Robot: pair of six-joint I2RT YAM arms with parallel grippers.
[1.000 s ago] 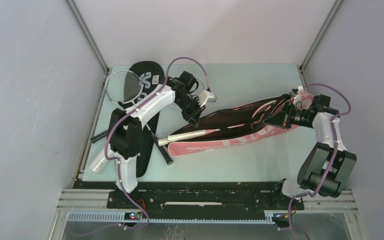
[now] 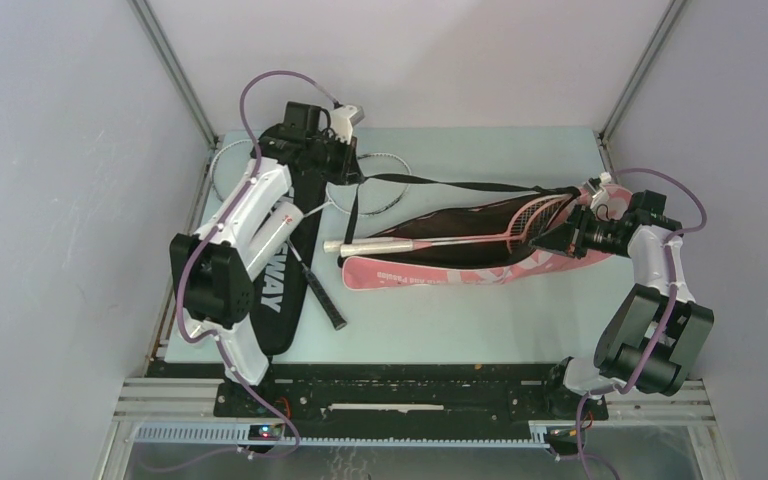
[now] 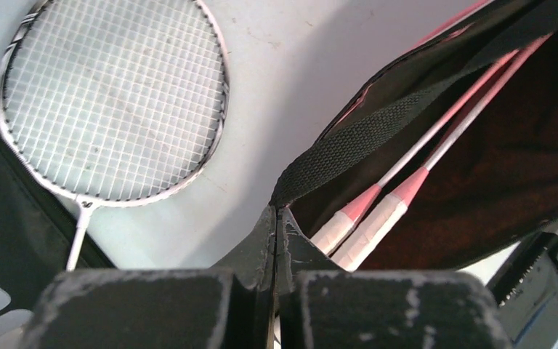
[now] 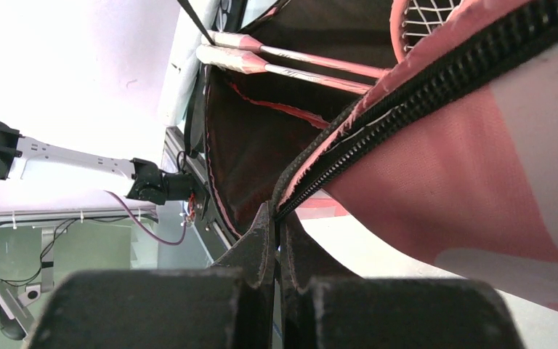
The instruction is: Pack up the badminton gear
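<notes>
An unzipped pink bag [image 2: 400,273] lies across the table with two pink rackets inside, their white grips [image 3: 367,236] by its left end. My left gripper is shut on the bag's black strap [image 3: 378,129], which stretches from its fingertips over to the bag's right part. At the bag's right end, my right gripper is shut on the zipper edge [image 4: 407,116] of the opening. A white-framed racket [image 3: 116,102] lies behind the bag's left end.
A black bag [image 2: 278,290] with white lettering lies on the left, partly under my left arm. A racket with a black handle [image 2: 325,300] and a white tube [image 2: 278,232] are there too. The table's front right is clear.
My left gripper has moved left and toward the back, drawing the strap out of the bag's opening and taut. The bag's left end has shifted slightly. My right gripper stays put.
</notes>
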